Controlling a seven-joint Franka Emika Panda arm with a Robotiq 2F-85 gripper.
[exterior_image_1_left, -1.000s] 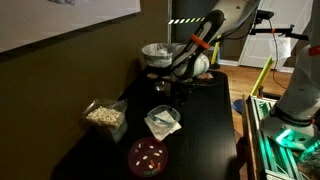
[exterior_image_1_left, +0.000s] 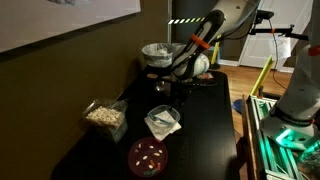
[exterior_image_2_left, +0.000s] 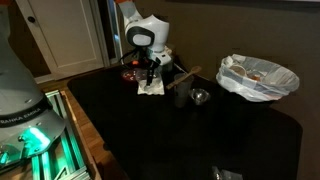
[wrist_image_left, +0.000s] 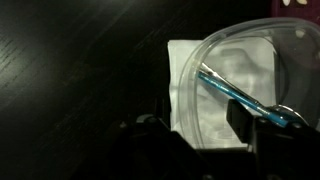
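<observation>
A clear plastic container (wrist_image_left: 187, 103) rests on a white napkin (wrist_image_left: 178, 58) in the wrist view. Inside it lies a spoon with a blue handle (wrist_image_left: 235, 92). My gripper is open, its dark fingers reaching over the container's near rim, one to each side of the wall. Nothing is visibly gripped. From exterior view 1, the gripper (exterior_image_1_left: 180, 98) hangs just behind the container (exterior_image_1_left: 161, 119); the fingertips are hard to make out against the dark table. Whether they touch the rim cannot be told.
A dark red bowl (exterior_image_1_left: 147, 157) with small pieces stands in front of the container. To the left is a clear tub of light-coloured pieces (exterior_image_1_left: 105, 118). A large lined basket (exterior_image_2_left: 256, 77), a small metal bowl (exterior_image_2_left: 200, 96) and a translucent cup (exterior_image_2_left: 182, 94) with a wooden utensil across its top occupy other spots.
</observation>
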